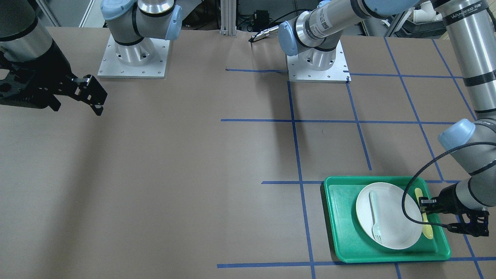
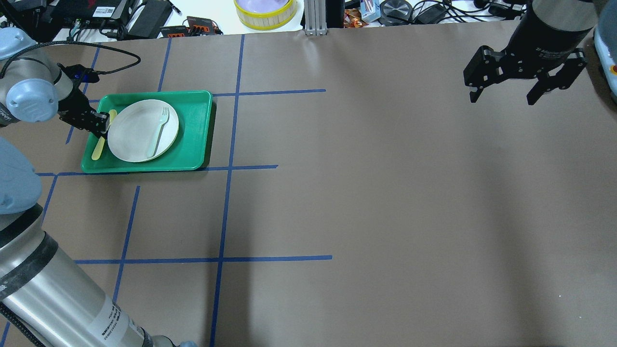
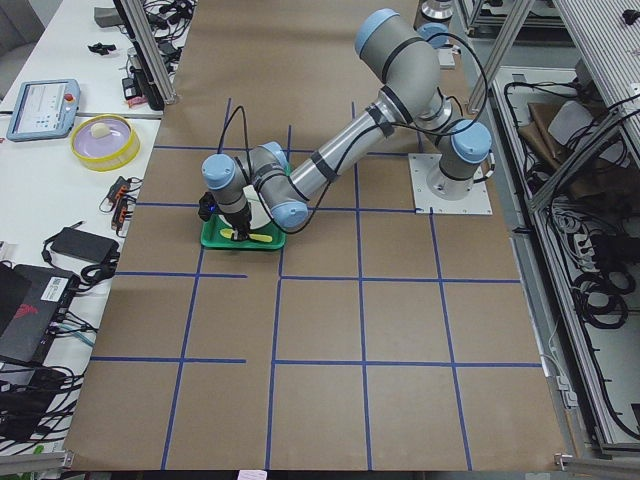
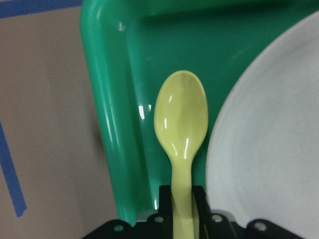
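Observation:
A green tray [image 1: 344,246] holds a white plate [image 1: 395,223], on which a pale fork [image 1: 375,216] lies. My gripper is shut on the handle of the yellow spoon [image 4: 180,114], which is over the tray's strip beside the plate, its bowl toward one tray wall. From the top view the spoon [image 2: 98,147] shows at the plate's left. Whether it rests on the tray floor I cannot tell.
A second arm's black gripper [image 2: 520,72] hangs at the far side, well apart. The middle of the table [image 2: 376,191] is clear. Blue tape lines cross the table around the tray.

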